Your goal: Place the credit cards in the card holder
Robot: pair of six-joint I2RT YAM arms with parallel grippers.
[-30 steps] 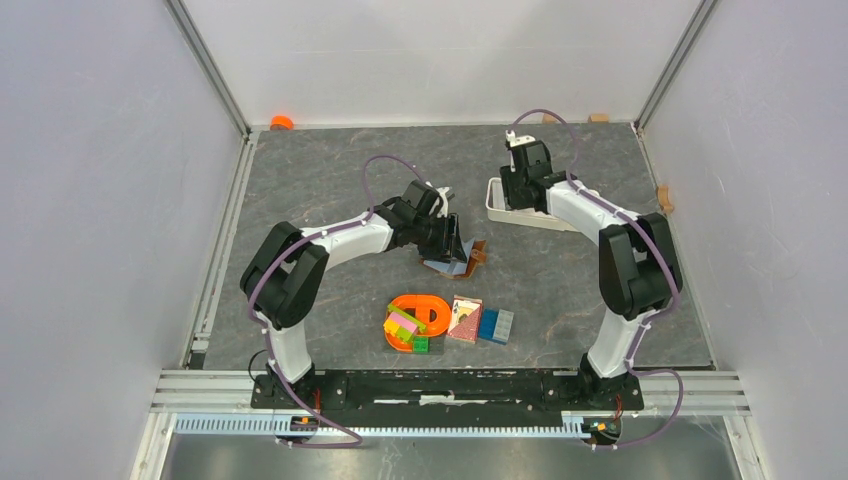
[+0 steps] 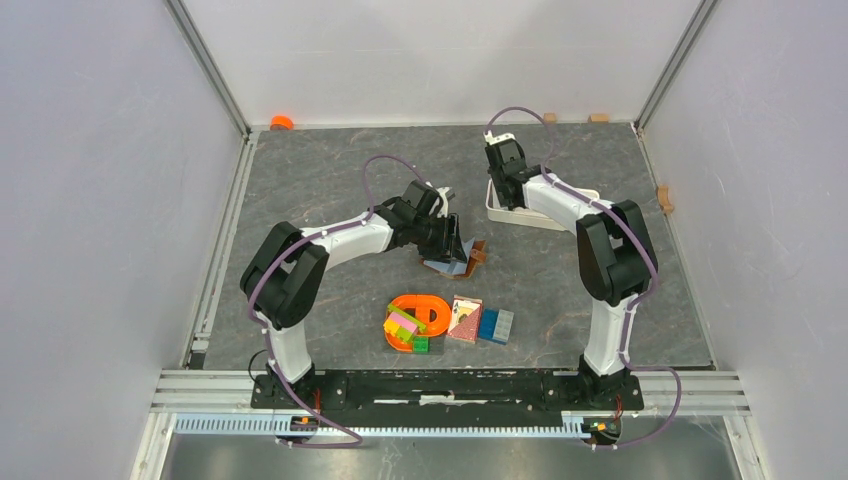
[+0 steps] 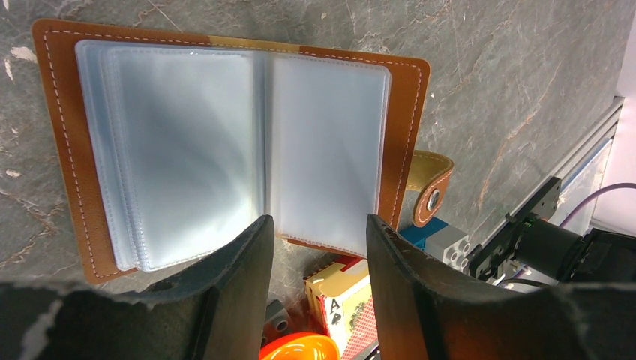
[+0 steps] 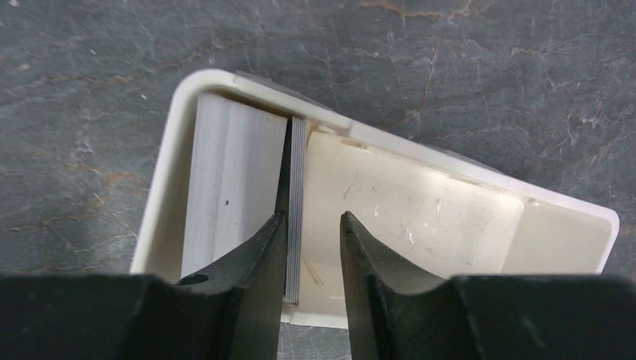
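Observation:
The brown card holder [image 3: 397, 142] lies open with clear sleeves [image 3: 180, 157], under my left gripper, which is part open with nothing visible between its fingers. In the right wrist view, a white box [image 4: 570, 210] holds a white stack of cards [image 4: 229, 172] and a thinner grey stack [image 4: 296, 187] at its left end. My right gripper hangs over the box, fingers apart, the left one by the thinner stack; whether it touches it I cannot tell.
An orange tray with blocks [image 2: 420, 300], a card pack [image 2: 465, 318] and a blue block [image 2: 496, 325] lie at the front centre. The back left table is clear.
My right gripper and arm have moved leftward over the left end of the white box. The left arm and card holder have not visibly moved.

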